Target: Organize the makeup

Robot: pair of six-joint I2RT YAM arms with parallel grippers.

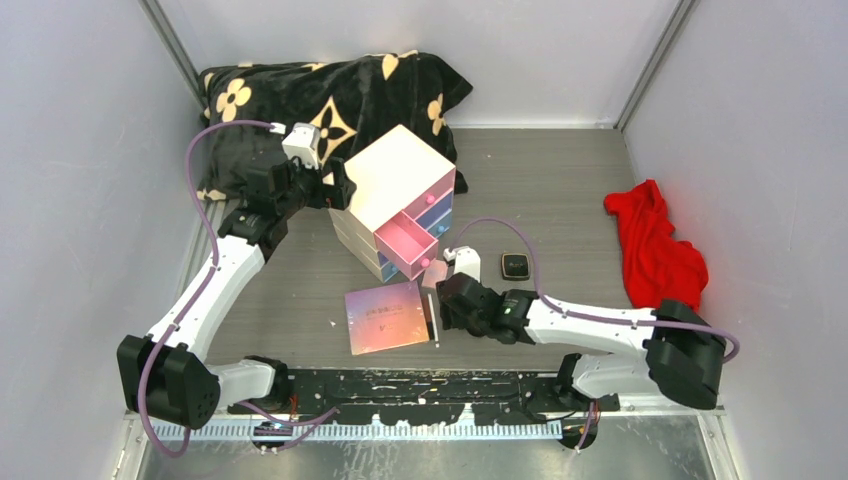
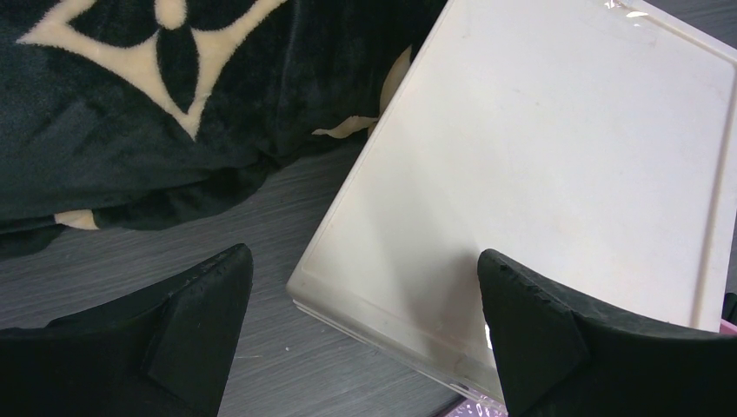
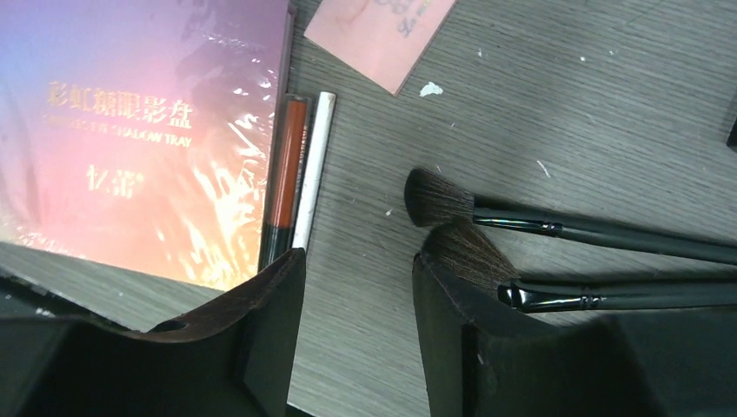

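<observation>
A drawer cabinet (image 1: 393,170) stands centre back with one pink drawer (image 1: 404,240) pulled out. My left gripper is open over the cabinet's left part, empty. My right gripper is part open, low over the table right of the eyeshadow palette (image 1: 378,320), with nothing visible between its fingers. Beside the palette lie a brown pencil (image 3: 287,161) and a white pencil (image 3: 315,169); makeup brushes (image 3: 582,233) lie at the gripper's right. A pink card (image 3: 378,30) lies above them.
A small black compact (image 1: 515,266) lies right of the cabinet. A red cloth (image 1: 650,245) is at the right, a dark patterned cushion (image 1: 260,95) at the back. The right back table is otherwise clear.
</observation>
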